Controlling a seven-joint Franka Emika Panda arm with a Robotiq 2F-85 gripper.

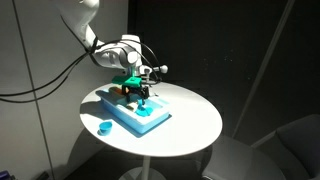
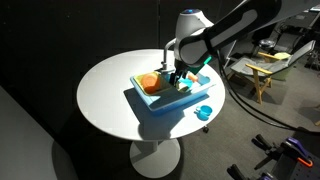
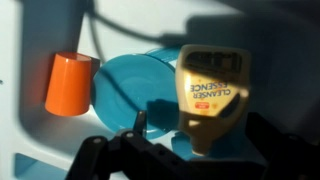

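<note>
Inside the pale blue bin (image 1: 150, 123) lie a cream bottle (image 3: 212, 88) labelled "Cleanser Essence", a round blue dish (image 3: 132, 92) and an orange cup (image 3: 69, 84). In the wrist view the bottle overlaps more blue ware behind it. My gripper is open, its dark fingers at the lower edge of that view, with the bottle's narrow end near the gap between them. From outside, the arm reaches down over the bin, and the gripper (image 2: 178, 76) is small and dark there. Whether it touches the bottle cannot be told.
A small blue cup (image 1: 105, 128) stands on the round white table (image 1: 190, 125), outside the bin and near the table edge. An orange item (image 2: 151, 81) shows in the bin. Much of the tabletop beside the bin is clear.
</note>
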